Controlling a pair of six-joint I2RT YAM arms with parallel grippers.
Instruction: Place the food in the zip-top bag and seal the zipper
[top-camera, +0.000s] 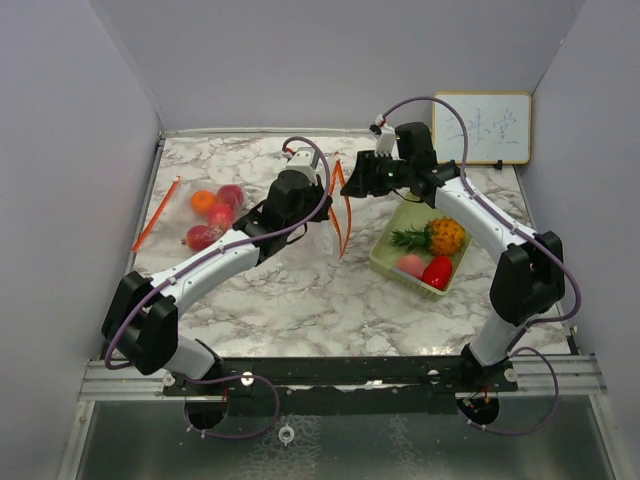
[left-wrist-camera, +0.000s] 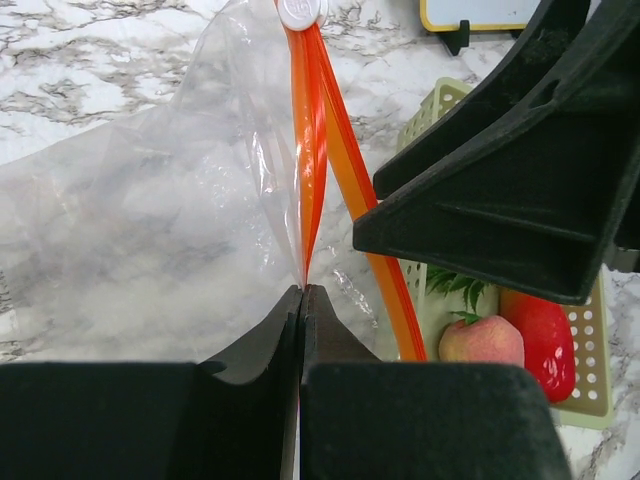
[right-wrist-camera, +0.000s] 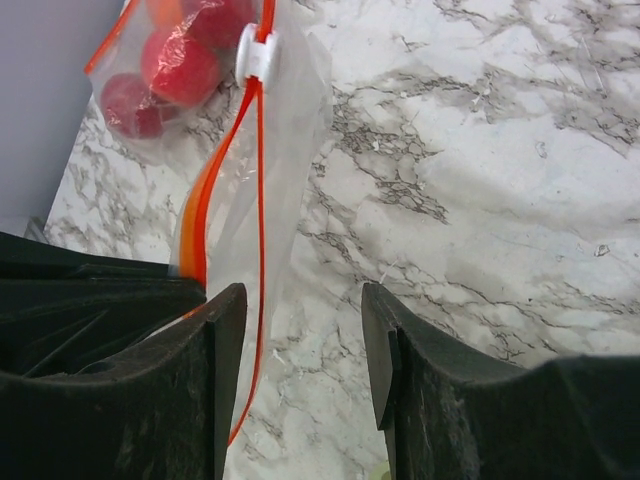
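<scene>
A clear zip top bag (left-wrist-camera: 150, 230) has an orange zipper with a white slider (left-wrist-camera: 302, 10). In the left wrist view, my left gripper is shut on one edge of the bag's mouth. The other orange zipper strip (left-wrist-camera: 372, 230) stands apart from it, leaving a gap. My right gripper is open; the thin orange strip (right-wrist-camera: 262, 200) runs close by its left finger (right-wrist-camera: 228, 340), and touching is hard to judge. The food, a pineapple (top-camera: 446, 236), a peach (left-wrist-camera: 482, 342) and a red item (left-wrist-camera: 540, 340), lies in a green basket (top-camera: 386, 268).
On the left of the table lies a clear bag with an orange strip (top-camera: 155, 215), holding an orange (top-camera: 203, 201) and red fruits (top-camera: 221, 214). A whiteboard (top-camera: 482, 127) stands at the back right. The front middle of the table is bare.
</scene>
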